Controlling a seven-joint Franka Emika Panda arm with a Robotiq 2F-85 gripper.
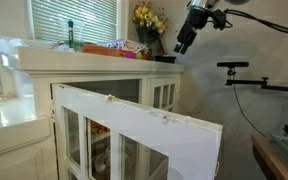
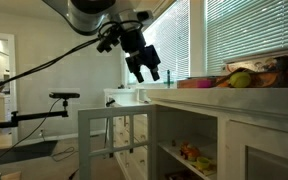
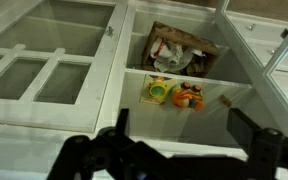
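Note:
My gripper is open, its two fingertips far apart in the wrist view with nothing held between them. In the second exterior view the gripper (image 2: 146, 76) hangs in the air, pointing down, above the level of the counter. A white cabinet door with glass panes (image 1: 164, 132) stands swung open, clear of the gripper. Inside the cabinet, the wrist view shows an orange toy-like item (image 3: 188, 97), a small yellow-green item (image 3: 157, 91) and a brown box (image 3: 184, 50) with crumpled contents.
Along the white counter (image 1: 94, 62) are a green bottle (image 1: 70, 34), several packages and a vase of yellow flowers (image 1: 147, 22). A wooden surface (image 1: 276, 158) lies at the right edge. Floor shows beside the cabinet.

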